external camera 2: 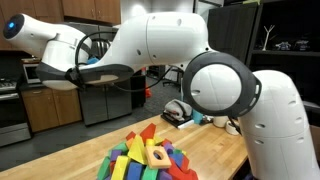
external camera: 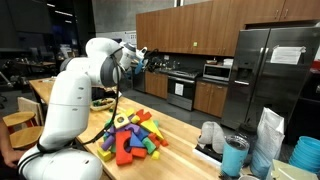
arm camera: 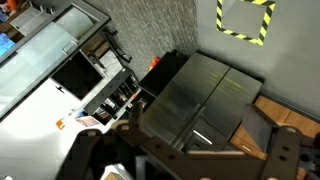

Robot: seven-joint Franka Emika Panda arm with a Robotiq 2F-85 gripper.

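My gripper point(external camera: 146, 60) is raised high at the arm's far end, well away from the table, and looks small in exterior view 1. The wrist view shows its dark fingers point(arm camera: 285, 150) spread apart along the lower edge, with nothing visible between them. A pile of coloured blocks point(external camera: 132, 135) lies on the wooden table point(external camera: 185, 150) near the arm's base. Red, yellow, green, blue and purple pieces also show in exterior view 2, among them a light orange block with a hole point(external camera 2: 157, 157). The gripper touches none of them.
At the table's right stand a blue bin point(external camera: 235, 155), a white bag point(external camera: 270, 132) and a teal container point(external camera: 306, 153). A grey cloth-like item point(external camera: 212, 135) lies nearby. Bare tabletop stretches right of the blocks. Behind are a steel fridge point(external camera: 265, 75) and an oven point(external camera: 182, 90).
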